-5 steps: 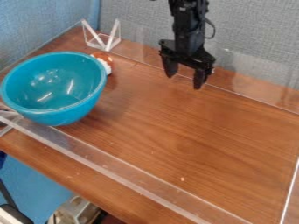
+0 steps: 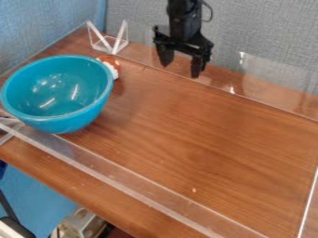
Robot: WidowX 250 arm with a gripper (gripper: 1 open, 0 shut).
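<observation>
My black gripper hangs at the top middle, over the back part of the wooden table, its two fingers spread apart with nothing visible between them. A teal bowl sits at the left. Behind it a small orange-and-white object lies partly hidden by the bowl.
A clear plastic bracket stands at the back left corner. Clear panels edge the table at the back, front and right. The middle and right of the tabletop are clear.
My gripper has moved up and toward the back left. The bowl and other objects have not moved.
</observation>
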